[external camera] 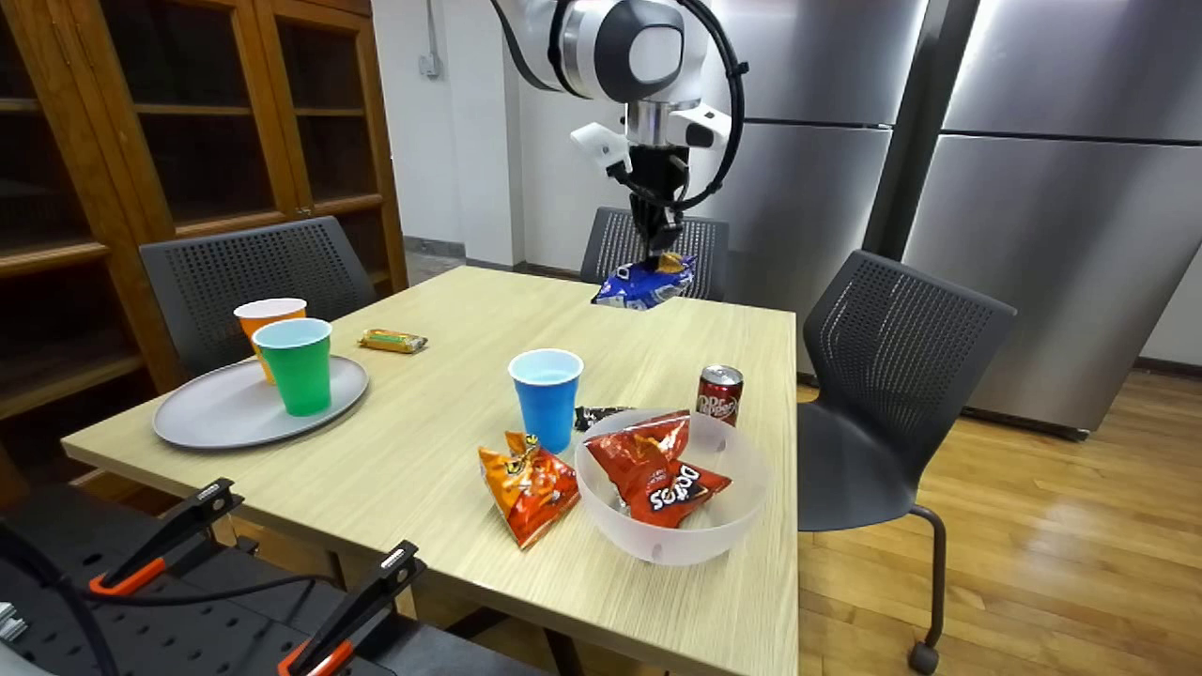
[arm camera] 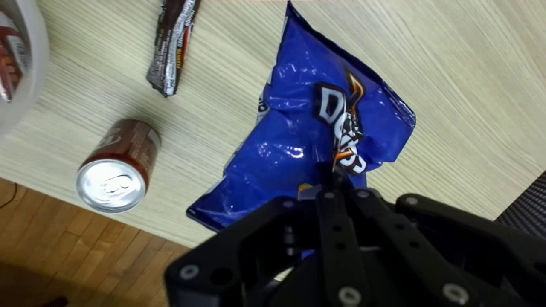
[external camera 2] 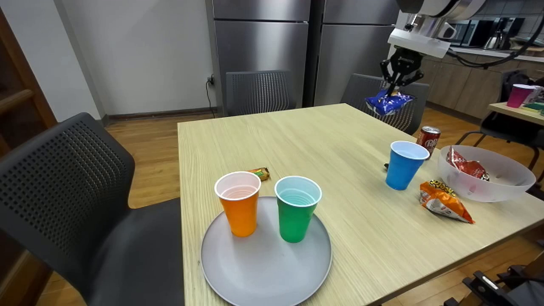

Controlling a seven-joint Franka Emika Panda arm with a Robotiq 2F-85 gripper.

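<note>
A blue Doritos bag (external camera: 639,286) hangs in the air over the far part of the table, pinched by my gripper (external camera: 656,254). In the wrist view the bag (arm camera: 302,128) spreads below the fingertips, and the shut fingers (arm camera: 341,225) meet on its crinkled middle. Exterior view 2 shows the same bag (external camera 2: 386,103) clear of the tabletop, under the black fingers. A translucent bowl (external camera: 749,496) at the near right corner holds a red Doritos bag (external camera: 665,479).
An orange chip bag (external camera: 527,491) and a blue cup (external camera: 547,404) stand left of the bowl. Behind it are a Dr Pepper can (external camera: 718,394) and a dark candy wrapper (arm camera: 172,48). A grey plate (external camera 2: 265,275) carries two cups. The table's middle is clear.
</note>
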